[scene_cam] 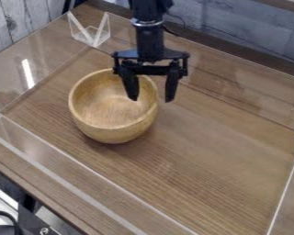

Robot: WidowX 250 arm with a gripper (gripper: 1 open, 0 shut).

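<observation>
A round wooden bowl [113, 119] sits left of centre on the wooden table [223, 174]. My black gripper [151, 87] is over the bowl's back right part, its two fingers spread wide and open, one above the bowl, the other at or beyond its right rim. I see nothing held between them. Whether the fingertips touch the bowl is hard to tell.
Clear plastic bracket-like pieces stand at the table's back left and left edge. The right and front of the table are bare. Dark cables show at the lower left corner.
</observation>
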